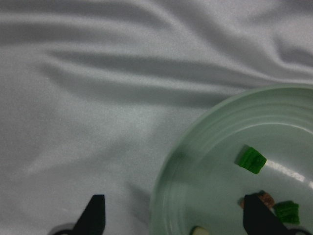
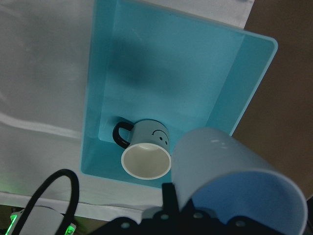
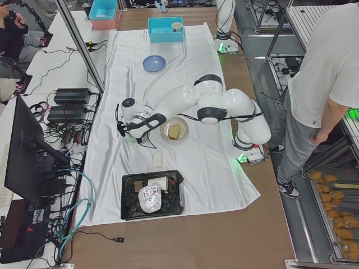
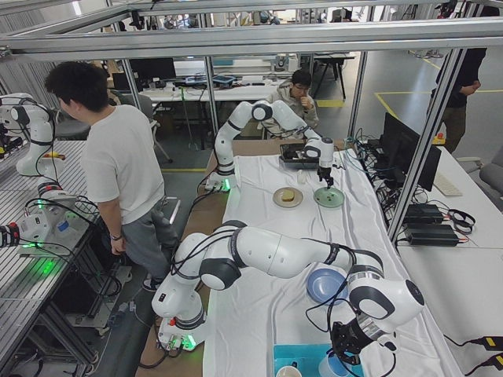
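In the left wrist view my left gripper is open above the edge of a pale green plate (image 1: 195, 176), with nothing seen between its fingers. The plate holds green chunks (image 1: 251, 160), a brown piece (image 1: 266, 199) and a pale piece (image 1: 199, 230). In the right wrist view my right gripper is shut on a light blue cup (image 2: 215, 152), tilted, above a turquoise tray (image 2: 161, 63). A smiley mug (image 2: 145, 152) with a black handle lies inside that tray.
A blue plate (image 3: 154, 63) sits mid-cloth. A cream plate (image 3: 165, 131) with a yellow piece lies beside the green one. A black tray (image 3: 129, 202) with a foil-covered item and other objects is at the near end. A person stands beside the table.
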